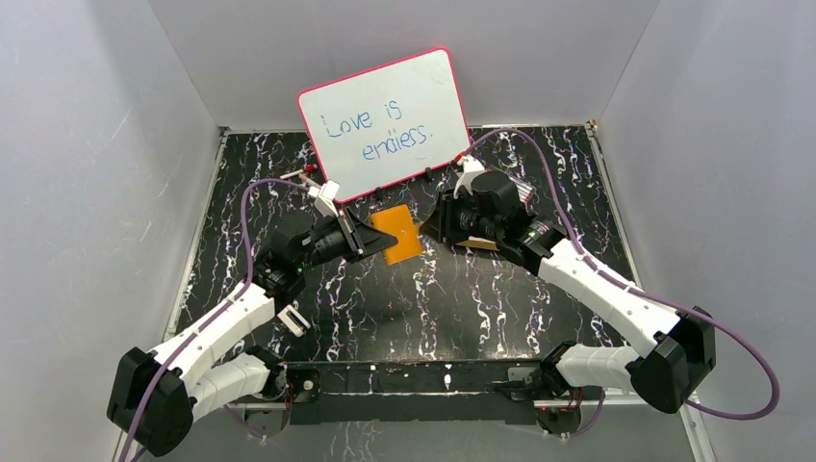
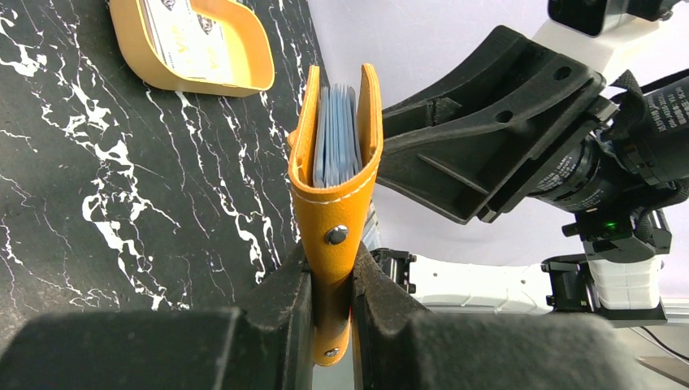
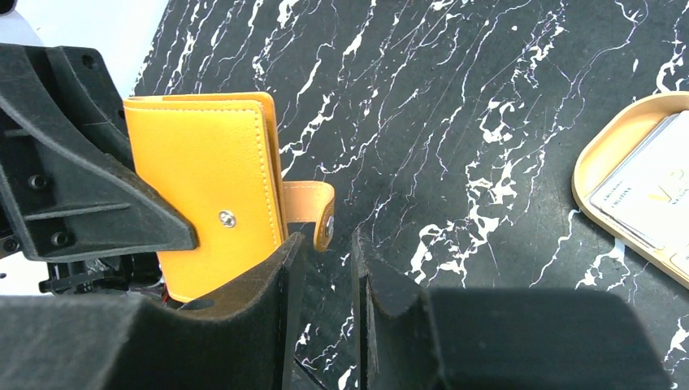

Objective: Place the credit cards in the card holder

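The orange card holder hangs above the table, with my left gripper shut on it. Seen from the left wrist, it stands upright with clear sleeves showing in its top opening. Its snap strap sticks out toward my right gripper. That gripper is part open, its fingertips close to the strap's free end; whether they touch it cannot be told. Credit cards lie stacked in a tan tray, which the right arm partly hides in the top view.
A whiteboard with blue writing leans at the back. Colored markers lie behind the right gripper, mostly hidden. The front half of the black marbled table is clear.
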